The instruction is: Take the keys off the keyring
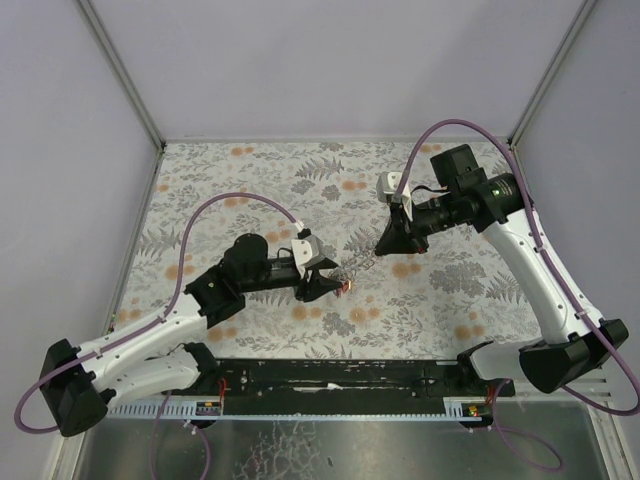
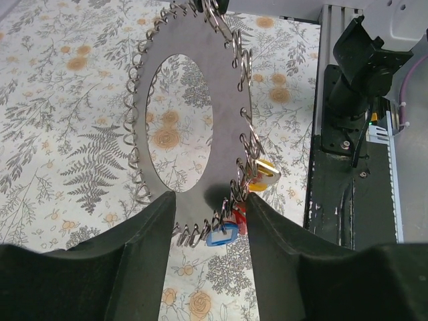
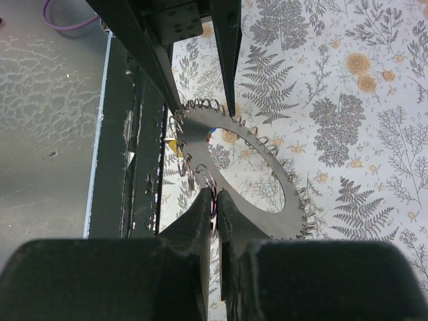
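The keyring (image 1: 360, 262) is a flat, oval metal plate with a cut-out middle and many small wire loops along its edge. My right gripper is shut on one end of the plate, holding it above the table. Around the opposite end stands my left gripper, its fingers part open on either side of the looped edge. Coloured keys hang there: a blue one (image 2: 222, 234), a red one (image 2: 241, 219) partly behind a fingertip, and a yellow one (image 2: 265, 175). Whether the left fingers touch a key is unclear.
A floral-patterned table (image 1: 300, 185) lies beneath, otherwise bare. Along its front runs a dark rail (image 1: 335, 385) with the arms' bases at both ends. Walls rise at the back and sides.
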